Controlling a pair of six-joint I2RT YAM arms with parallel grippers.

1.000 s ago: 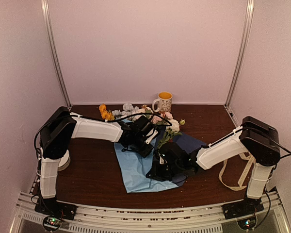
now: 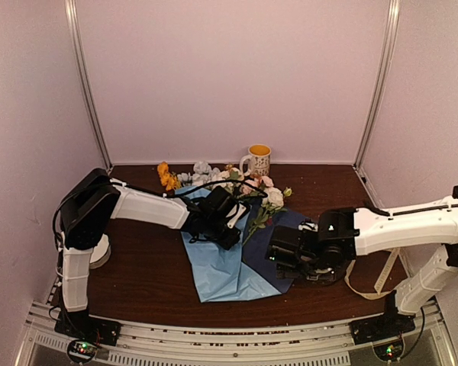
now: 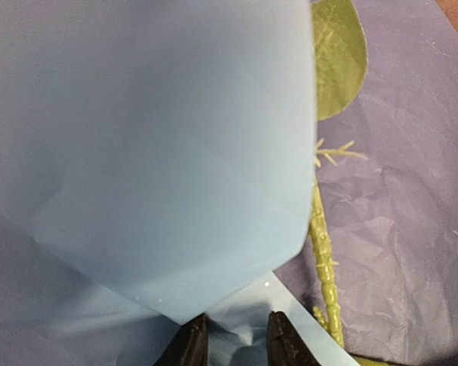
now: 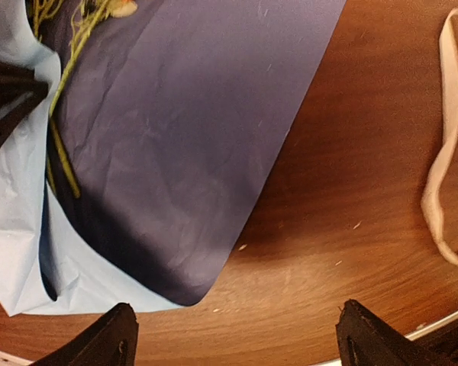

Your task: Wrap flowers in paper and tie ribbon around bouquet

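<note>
The bouquet of fake flowers, with white and pink blooms (image 2: 272, 197), lies on blue wrapping paper at the table's middle. Light blue paper (image 2: 214, 278) is folded over from the left, covering part of the stems. Dark blue paper (image 4: 183, 130) spreads to the right beneath a bare green stem (image 3: 324, 263). My left gripper is low over the folded light blue paper, its fingers partly apart, with paper showing between and below the tips. Over the right edge of the dark paper, my right gripper stands wide open and empty.
A cream ribbon (image 2: 355, 278) lies loose on the right of the table. Behind the flowers stands a patterned mug (image 2: 259, 162). Orange flowers (image 2: 166, 177) are at the back left; a white roll (image 2: 100, 252) sits near the left arm's base.
My right gripper has moved right, away from the light blue paper's edge and the stems. The left arm has hardly moved, and the light blue paper stays folded over.
</note>
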